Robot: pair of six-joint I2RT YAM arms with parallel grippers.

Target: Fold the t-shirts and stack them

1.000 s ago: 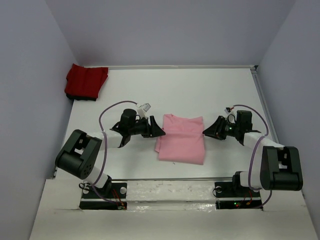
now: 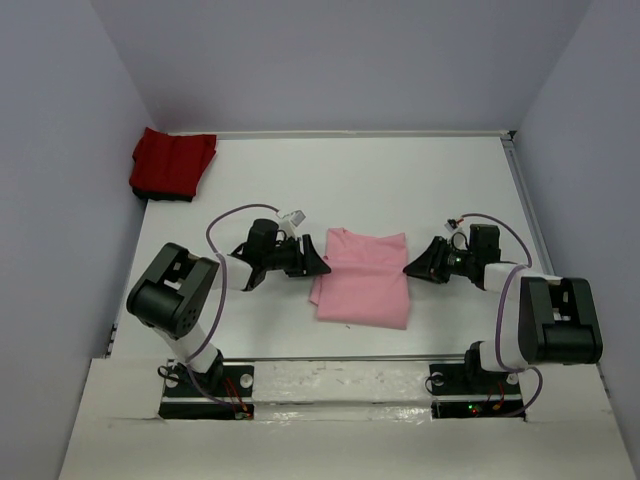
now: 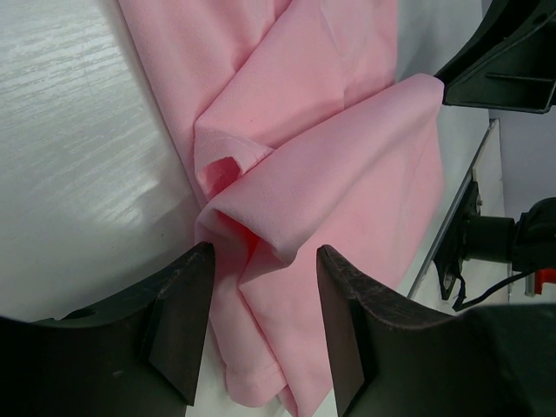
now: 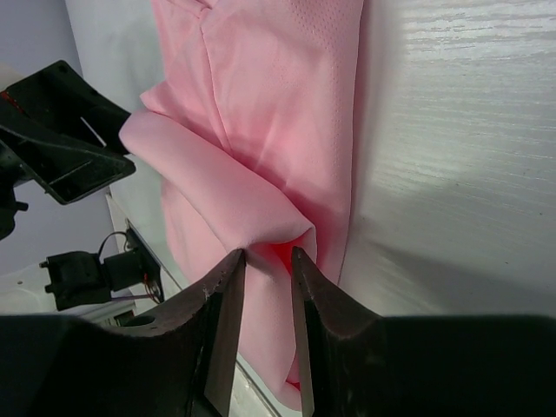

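Observation:
A pink t-shirt (image 2: 362, 290) lies partly folded on the white table, its upper part showing above a folded band. My left gripper (image 2: 312, 262) is at its left edge and my right gripper (image 2: 418, 267) at its right edge, both pointing down. In the left wrist view the fingers (image 3: 165, 339) are apart, with creased pink cloth (image 3: 252, 226) between and beyond them. In the right wrist view the fingertips stand a narrower gap apart, beside the fold (image 4: 226, 200). A folded red t-shirt (image 2: 172, 163) lies at the back left.
The table (image 2: 350, 180) is bare behind the pink shirt. Walls border it at left, right and back. The front edge lies just below the shirt.
Both arms have shifted slightly at their elbows and wrists, with the fingertips staying at the shirt's side edges. The shirt looks unchanged.

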